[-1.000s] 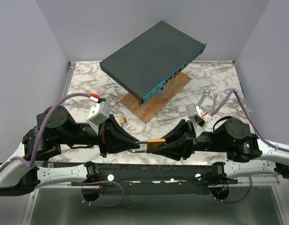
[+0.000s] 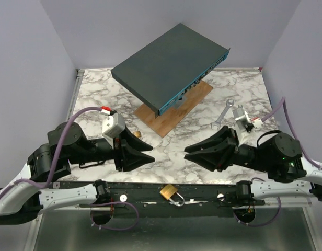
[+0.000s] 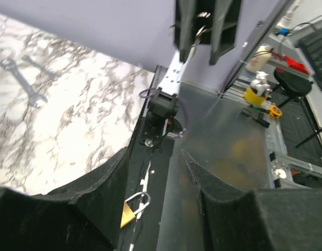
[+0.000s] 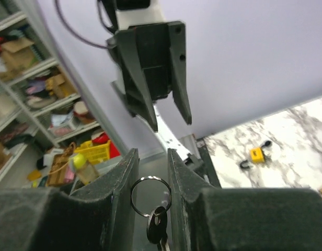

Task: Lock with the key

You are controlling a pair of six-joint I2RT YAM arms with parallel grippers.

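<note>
The brass padlock (image 2: 168,191) shows over the dark front strip in the top view, tilted, its steel shackle towards the front right. Whether it rests there or is in the air I cannot tell. In the left wrist view its body (image 3: 127,214) is partly hidden by a finger. My left gripper (image 2: 153,154) stands part open with nothing between its fingers. Across a gap, my right gripper (image 2: 185,153) faces it. Between the right fingers, in the right wrist view, are a thin metal ring and a dark-headed key (image 4: 157,228); its lower end is cut off.
Behind the arms a large dark panel (image 2: 171,65) overhangs a wooden board (image 2: 197,95). A wrench (image 2: 223,114) lies on the marble top at the right, and a small brass piece (image 2: 137,134) at the left. Marble between the grippers is bare.
Earlier, the padlock was between both grippers, its body at the right fingers and its shackle at the left. Now it is out of both, nearer the front, and the right arm has shifted right.
</note>
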